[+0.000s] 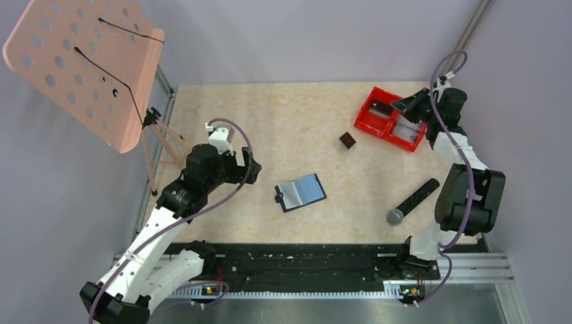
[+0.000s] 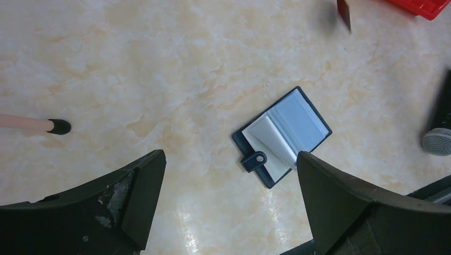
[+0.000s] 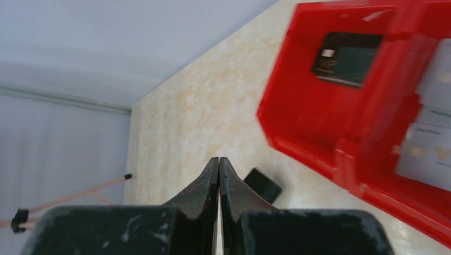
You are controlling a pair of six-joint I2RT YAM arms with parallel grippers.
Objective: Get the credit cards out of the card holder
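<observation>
The card holder (image 1: 301, 192), dark-edged with clear sleeves, lies open on the table; the left wrist view shows its snap tab (image 2: 254, 161). My left gripper (image 1: 251, 162) stands open to the holder's upper left, nothing between its fingers. Up by the red tray, my right gripper (image 1: 392, 103) is shut, with nothing showing between its fingertips. A small dark card (image 1: 347, 140) is apart from those fingers, left of the tray. In the left wrist view this card (image 2: 344, 13) looks tilted nearly edge-on beside a blurred shadow. Whether it touches the table I cannot tell.
The red tray (image 1: 367, 128) has two compartments: a dark card (image 3: 348, 59) lies in the left one, pale cards (image 3: 428, 154) in the right. A microphone (image 1: 411, 201) lies at the right. A pink stand (image 1: 152, 158) occupies the left edge. The table's upper middle is clear.
</observation>
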